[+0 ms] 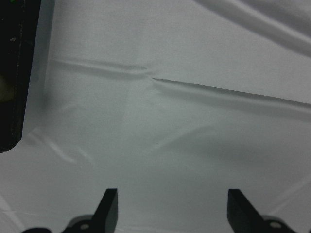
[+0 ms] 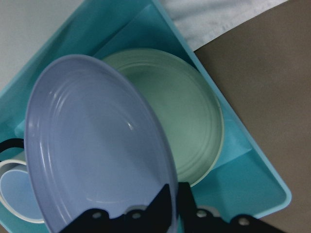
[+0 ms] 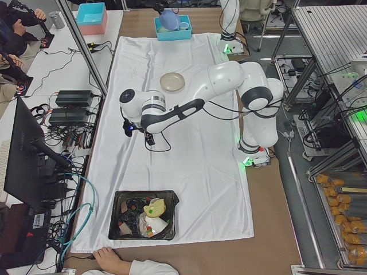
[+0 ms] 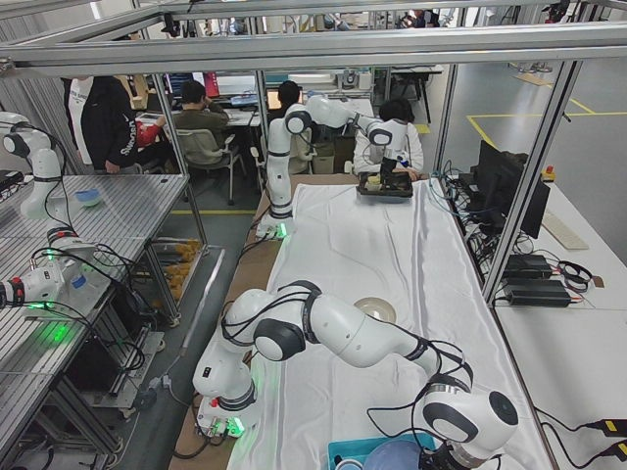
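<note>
My right gripper is shut on the rim of a lavender-blue plate (image 2: 97, 136), tilted over a teal bin (image 2: 252, 170). In that bin lie a pale green plate (image 2: 189, 116) and a white mug (image 2: 19, 199). My left gripper stands open over the white cloth (image 1: 170, 136), with nothing between its fingers; the edge of a black tray (image 1: 14, 73) shows beside it in the left wrist view. That tray (image 3: 117, 212) holds several mixed items.
A beige plate (image 3: 172, 82) lies on the cloth between the two arms. The rest of the cloth is largely clear. A person's hand rests at the edge beside the black tray. Monitor and cables line one side.
</note>
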